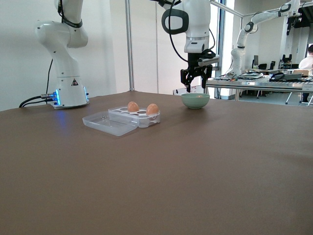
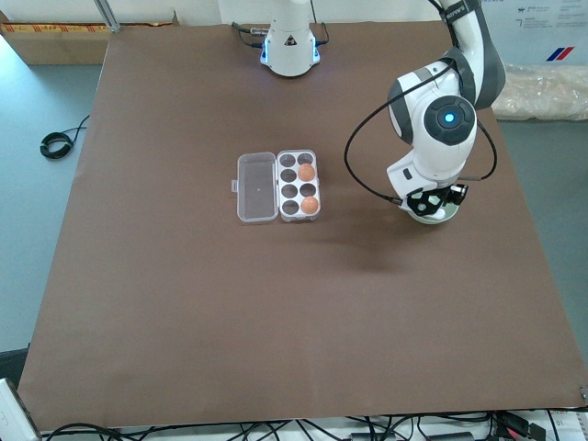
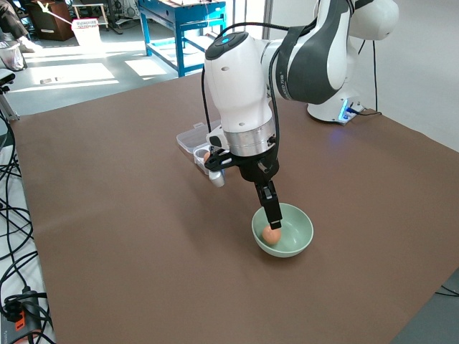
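My gripper (image 3: 272, 215) hangs fingers-down over a pale green bowl (image 3: 297, 236) at the right of the table; an egg (image 3: 271, 236) lies in the bowl, just below the fingertips. In the top view the gripper (image 1: 195, 83) is above the bowl (image 1: 195, 102). Whether its fingers are open or shut is unclear. An open clear egg box (image 2: 259, 187) sits left of the bowl, with two eggs in it, one egg (image 2: 307, 172) toward the back and another egg (image 2: 309, 205) toward the front.
My own white arm's base (image 2: 289, 50) stands at the back. The front and left of the brown table (image 2: 230, 322) are clear. Cables run along the table's outer edge.
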